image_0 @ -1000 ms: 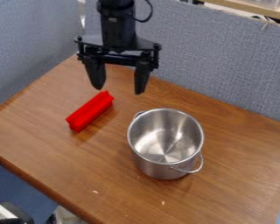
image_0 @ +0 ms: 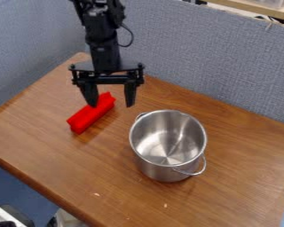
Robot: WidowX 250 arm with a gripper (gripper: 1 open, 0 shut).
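Observation:
My black gripper (image_0: 109, 96) hangs open above a red bar-shaped object (image_0: 88, 117) that lies diagonally on the wooden table, left of centre. One finger is at or just over the object's upper end, the other out to the right over bare table; I cannot tell whether it touches. A shiny steel pot (image_0: 169, 140) with side handles stands upright to the right, apart from the red object and the gripper.
The wooden table (image_0: 85, 184) has free room at the front left and right. Grey padded walls (image_0: 216, 62) border the back and left. A pale shelf edge shows at the top right.
The gripper has moved down and to the left, toward the red object, and looks smaller. The red object and the pot have not moved.

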